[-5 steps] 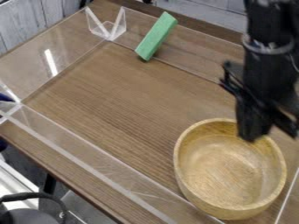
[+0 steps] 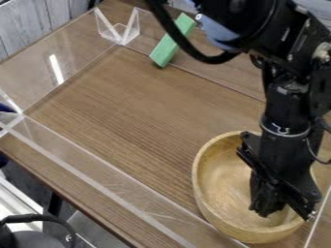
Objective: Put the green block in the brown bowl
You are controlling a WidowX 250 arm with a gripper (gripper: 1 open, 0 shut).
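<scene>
At the upper middle of the camera view, the green block lies on the wooden table, well apart from my gripper. The brown bowl is a light tan round bowl at the lower right. My black gripper points down into the bowl, its fingers over the right part of the inside. The fingers and arm hide much of the bowl's right side. Whether the fingers are parted or closed is unclear, and no object shows between them.
A clear plastic piece with pointed sides stands left of the green block. Transparent strips run along the table's left side. The middle of the table is bare. A black cable crosses above the block.
My gripper has come down and toward the front, from above the bowl's far rim to inside its outline. The green block and the bowl have stayed in place.
</scene>
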